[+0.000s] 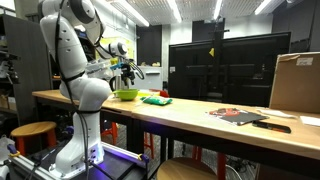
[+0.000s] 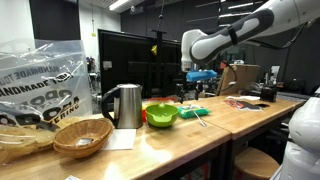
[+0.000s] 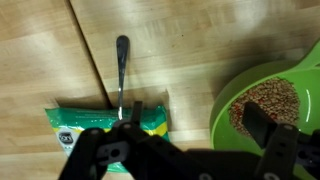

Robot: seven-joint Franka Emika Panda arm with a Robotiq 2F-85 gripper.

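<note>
My gripper stands open above the table, its two dark fingers wide apart with nothing between them. To its right in the wrist view is a green bowl (image 3: 222, 128) holding brown granules (image 3: 275, 97); the right finger overlaps the bowl in that view. A green packet (image 3: 62, 118) lies at the lower left, partly hidden behind the left finger. Just above the packet, a dark-headed spoon (image 3: 122, 50) lies on the wood. From the side, the gripper (image 2: 187, 90) hangs over the table near the bowl (image 2: 161, 115) and packet (image 2: 191, 112).
A wicker basket (image 2: 82, 138) and a steel pitcher (image 2: 127, 106) stand to the left of the bowl in exterior view 2. Farther along the table are a dark flat magazine (image 1: 238, 116) and a cardboard box (image 1: 296, 82). Bare wood lies between the packet and those items.
</note>
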